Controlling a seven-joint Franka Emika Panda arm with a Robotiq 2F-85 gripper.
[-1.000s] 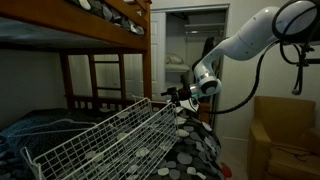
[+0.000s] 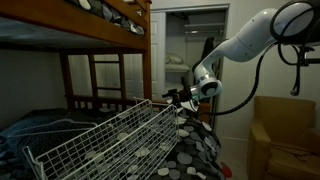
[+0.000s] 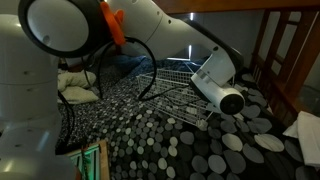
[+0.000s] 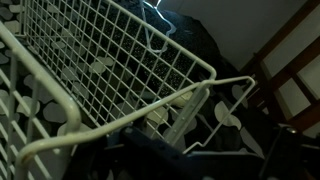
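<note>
A white wire basket (image 2: pixel 112 146) stands on a dark cloth with grey dots, close to the camera in exterior view 1. My gripper (image 2: pixel 181 99) is at the basket's far end, near its top rim. In the wrist view the basket's rim and corner (image 4: pixel 206 84) lie just ahead of my open gripper. Its fingers are dark and hard to make out, and no held thing shows between them. Exterior view 2 has the basket (image 3: pixel 172 78) partly behind the arm, with the fingers hidden there.
A wooden bunk bed (image 2: pixel 140 62) rises behind the basket. To the right is a tan armchair (image 2: pixel 283 140). A pale bent wire (image 4: pixel 151 32) shows beyond the basket in the wrist view. Bare dotted cloth (image 3: pixel 150 150) extends beside the basket.
</note>
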